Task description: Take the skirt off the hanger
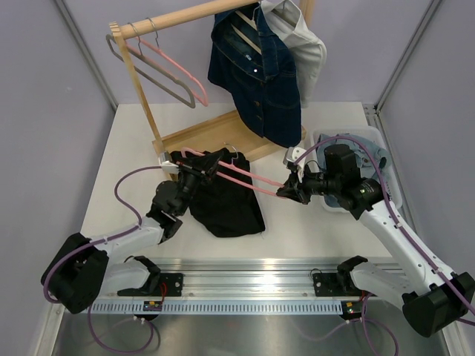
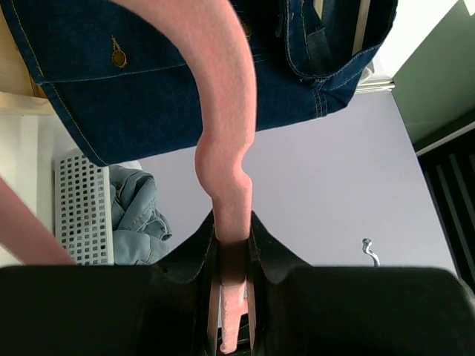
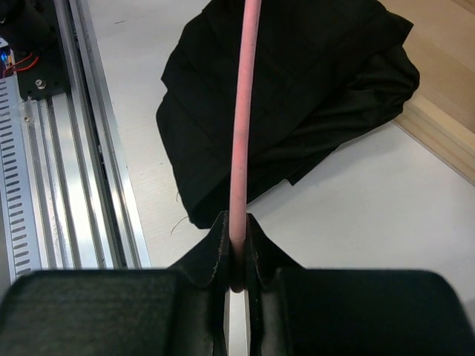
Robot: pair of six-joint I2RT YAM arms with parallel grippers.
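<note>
Stretched between my two grippers is a pink hanger (image 1: 256, 178), its metal hook (image 1: 232, 150) sticking up near the middle. My left gripper is shut on one end, by a notch in the pink arm. The other end is pinched in my right gripper, also shut. No cloth shows on the parts of the hanger in view. The black skirt (image 1: 226, 204) lies spread on the white table below; the right wrist view shows the skirt (image 3: 274, 96) behind the hanger bar. In the top view my left gripper covers part of the skirt.
A wooden rack (image 1: 185, 15) stands at the back, with a grey hanger (image 1: 148, 74), another pink hanger (image 1: 178, 67), a denim garment (image 1: 260, 89) and a white garment (image 1: 300, 48). A white basket (image 1: 393, 178) holding blue cloth sits at right. The table's front middle is bare.
</note>
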